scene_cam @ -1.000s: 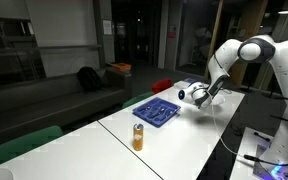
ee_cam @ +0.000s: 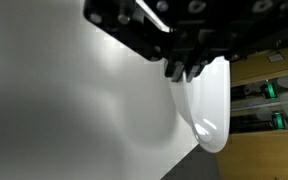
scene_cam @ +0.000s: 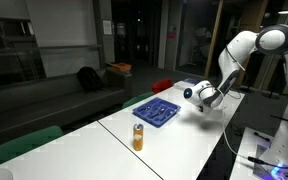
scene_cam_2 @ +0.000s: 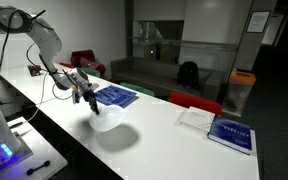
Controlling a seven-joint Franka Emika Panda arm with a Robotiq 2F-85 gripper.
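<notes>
A white plate-like disc (scene_cam_2: 109,118) hangs tilted above the table in the second exterior view. My gripper (scene_cam_2: 93,107) is shut on its edge. In the wrist view the gripper shows at the top, its fingers closed on the rim of the white disc (ee_cam: 206,105), which extends down to the right. The first exterior view shows the gripper (scene_cam: 199,108) over the right part of the table, with the pale disc hard to make out against the white surface.
A blue tray (scene_cam: 156,112) with small dark items stands on the white table. An orange-brown bottle (scene_cam: 138,137) is nearer the front. A dark blue box (scene_cam_2: 231,134) and a white book (scene_cam_2: 196,119) lie towards the far end. The front middle is clear.
The tray and bottle have stayed put.
</notes>
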